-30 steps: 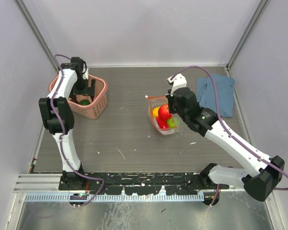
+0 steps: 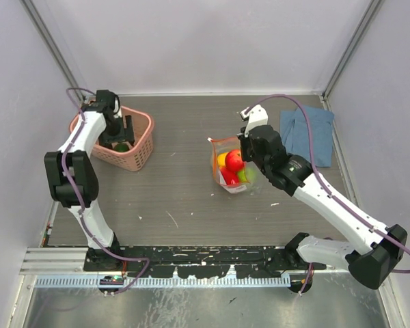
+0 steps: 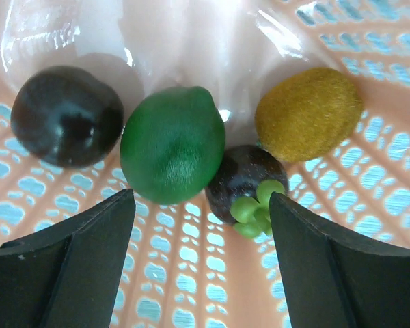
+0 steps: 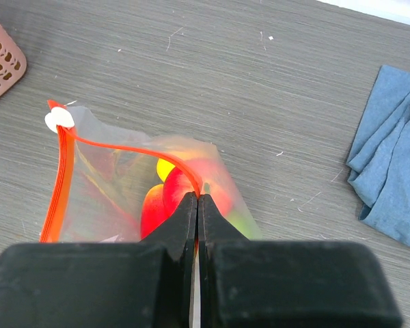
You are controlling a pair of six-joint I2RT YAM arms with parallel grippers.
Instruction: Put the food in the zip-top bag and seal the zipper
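Note:
My left gripper is open inside the pink basket (image 2: 139,154), above toy food: a green lime (image 3: 172,147), a dark round fruit (image 3: 66,116), a brown-yellow potato-like item (image 3: 308,113) and a dark item with a green stem (image 3: 242,179). My right gripper is shut on the orange-zippered rim of the clear zip top bag (image 2: 219,183), which stands open on the table with red, yellow and green food inside.
A folded blue cloth (image 2: 306,137) lies at the back right. The table (image 2: 171,205) is bare between basket and bag, and in front of them.
My left arm has shifted slightly toward the front and left over the basket. The right arm and the bag look unchanged.

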